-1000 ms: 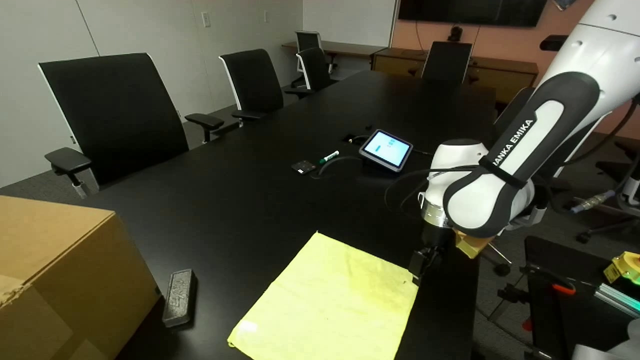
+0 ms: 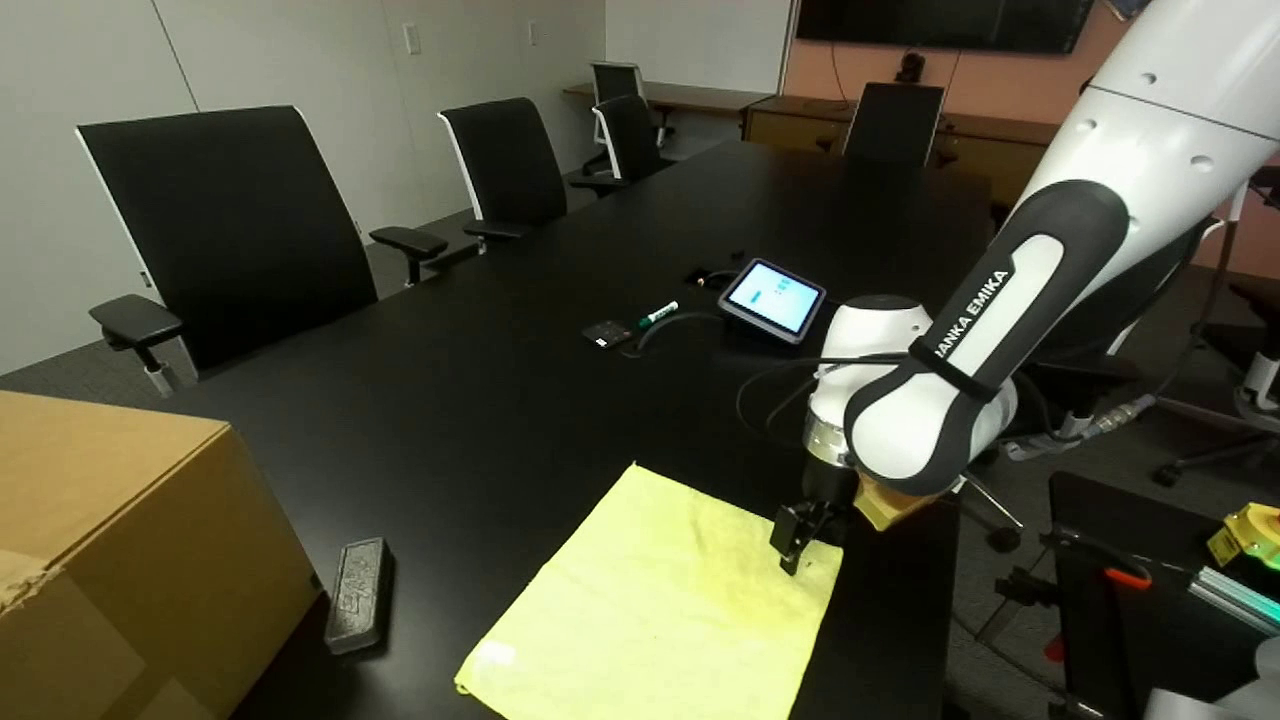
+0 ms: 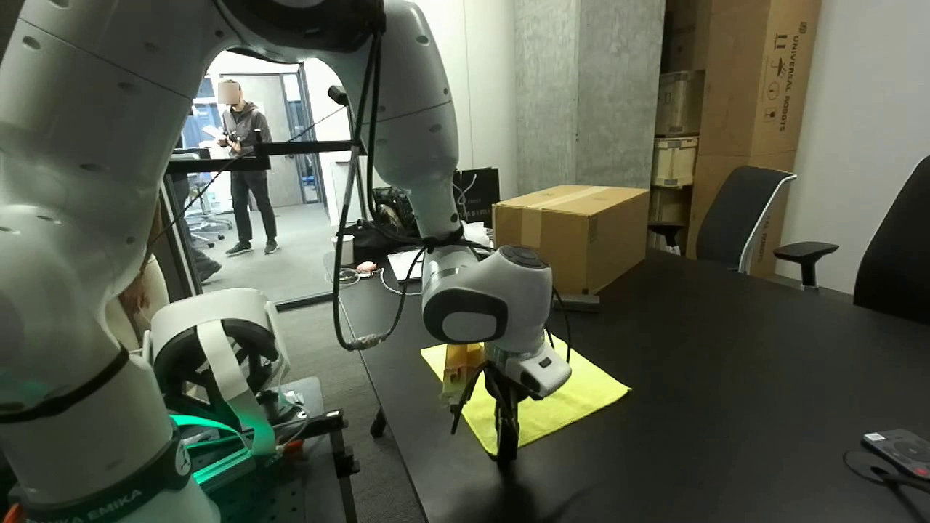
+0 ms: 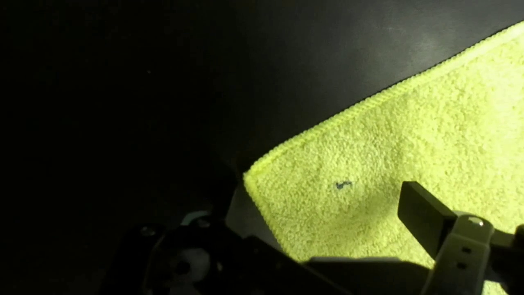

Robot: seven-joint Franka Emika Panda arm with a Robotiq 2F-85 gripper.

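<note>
A yellow cloth (image 2: 672,600) lies flat on the black table, its right corner beneath my gripper (image 2: 792,546). In the wrist view the same cloth (image 4: 373,172) shows a stitched edge, one corner and a small dark mark. One of my fingers (image 4: 425,216) stands over the cloth at the lower right; the other side of the hand is dark and hard to make out. My gripper is open, and no cloth shows pinched in it. From exterior view 2 the hand (image 3: 507,427) hides part of the cloth's near corner (image 3: 488,436).
A cardboard box (image 2: 132,564) and a black eraser (image 2: 359,594) sit left of the cloth. Farther back are a lit tablet (image 2: 774,299) and a green marker (image 2: 659,314). The table between is bare. A person (image 3: 248,157) stands in the background.
My gripper has moved left in exterior view 1, from the cloth's right corner to a spot farther in over it. The cloth lies as before.
</note>
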